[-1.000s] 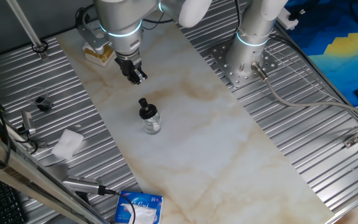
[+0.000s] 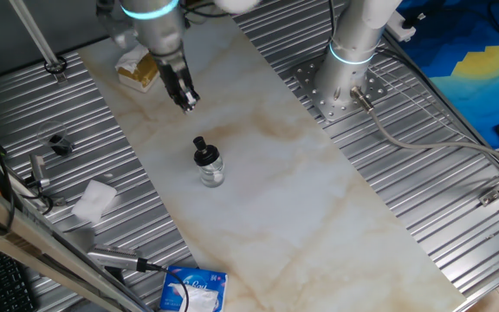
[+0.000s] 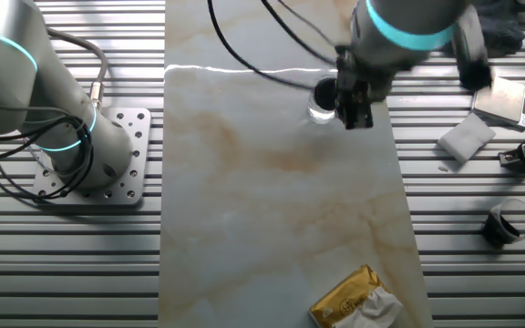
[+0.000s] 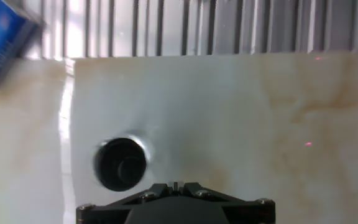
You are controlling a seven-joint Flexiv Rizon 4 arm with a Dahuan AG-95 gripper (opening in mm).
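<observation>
A small clear glass bottle with a black top stands upright on the marbled board. Seen from above in the wrist view, its round black cap lies left of my gripper, whose fingers are together with nothing visible between them. Exterior view 1 has my gripper above the board, apart from the bottle and toward the gold tissue pack. In exterior view 2 the gripper partly covers the bottle.
A gold tissue pack and a blue tissue pack lie at opposite ends of the board. Off its side on the slatted table are a clear cup, a white cloth and a small scale. Much of the board is bare.
Over the last second the arm has shifted left and tilted in exterior view 1, with the fingertips slightly left of where they were. The bottle stands where it was.
</observation>
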